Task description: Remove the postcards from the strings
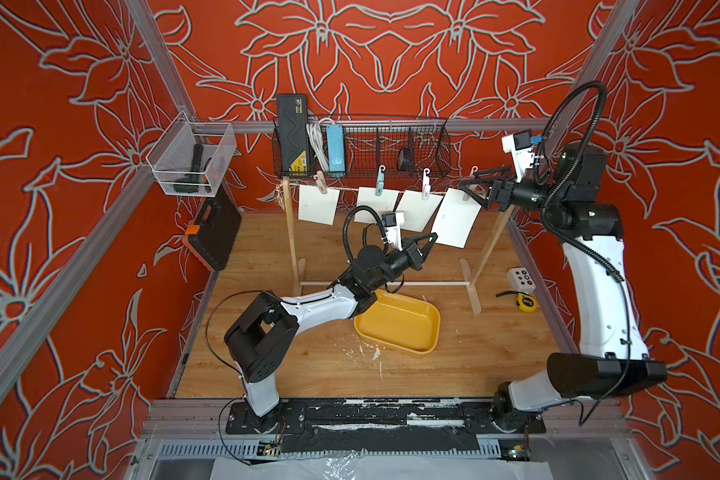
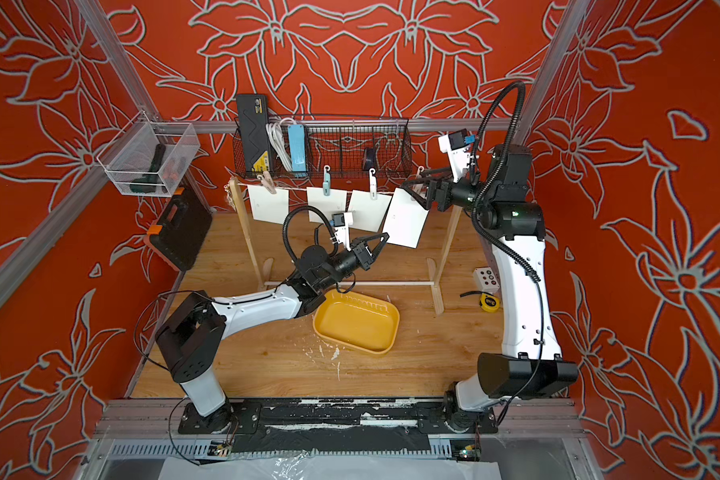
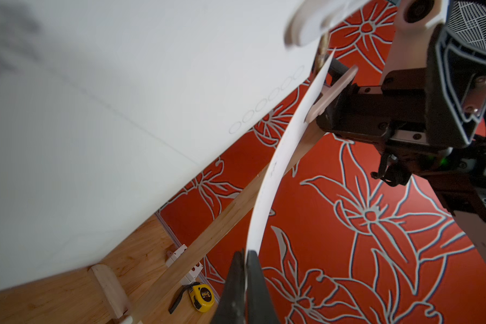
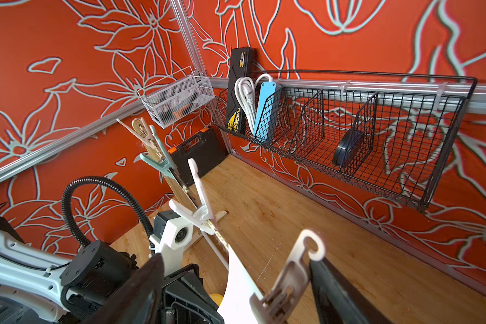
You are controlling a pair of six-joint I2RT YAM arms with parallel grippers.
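Observation:
Four white postcards hang from the string by clothespins, among them the left card (image 1: 317, 206) and middle card (image 1: 416, 209). My left gripper (image 1: 429, 237) is shut on the lower edge of the rightmost postcard (image 1: 456, 220), seen edge-on between its dark tips in the left wrist view. My right gripper (image 1: 472, 182) is at that card's top, part open around its pinkish clothespin (image 4: 283, 283). A yellow tray (image 1: 396, 336) sits on the table below.
The wooden rack's posts (image 1: 288, 224) frame the cards. A wire basket (image 1: 392, 160) hangs behind, a white mesh basket at left. A tape measure (image 1: 526, 302) and power strip (image 1: 521, 279) lie at right; the front table is mostly clear.

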